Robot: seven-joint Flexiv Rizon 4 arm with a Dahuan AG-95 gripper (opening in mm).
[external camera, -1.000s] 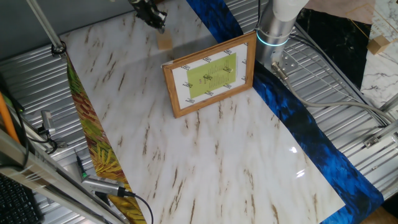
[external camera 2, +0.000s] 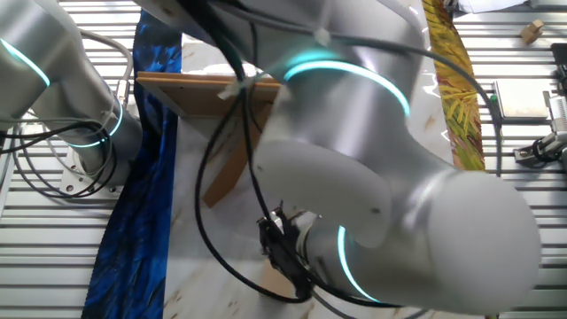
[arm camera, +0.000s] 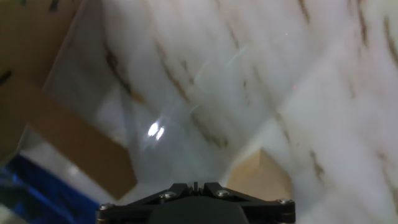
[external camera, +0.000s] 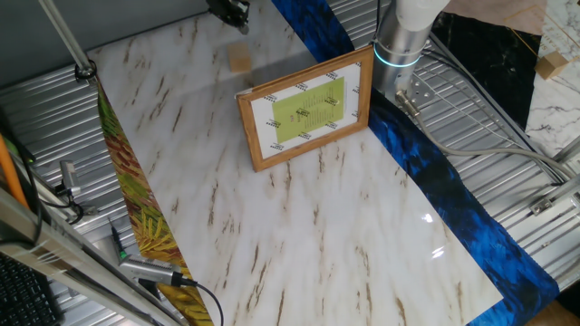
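A small wooden block (external camera: pixel 239 58) rests on the marbled white tabletop behind the picture frame. My gripper (external camera: pixel 245 30) shows at the top edge of exterior view 1, apart from the block. In the wrist view, the fingertips of my gripper meet at the bottom centre, shut with nothing visible between them. The block (arm camera: pixel 261 177) appears just right of them, its lower part cut off by the gripper body. From the other side, the arm and cables cover much of my gripper (external camera 2: pixel 283 252), and the block (external camera 2: pixel 278 280) is partly hidden beneath it.
A wooden picture frame (external camera: pixel 308 110) with a yellow-green card stands upright near the block; its back leg (arm camera: pixel 81 140) juts out at left in the wrist view. Blue cloth (external camera: pixel 444 186) runs along one table side, patterned cloth (external camera: pixel 140 213) along the other. The front tabletop is clear.
My gripper has drawn away from the block, shifting up and slightly right in exterior view 1. The block and picture frame have stayed put.
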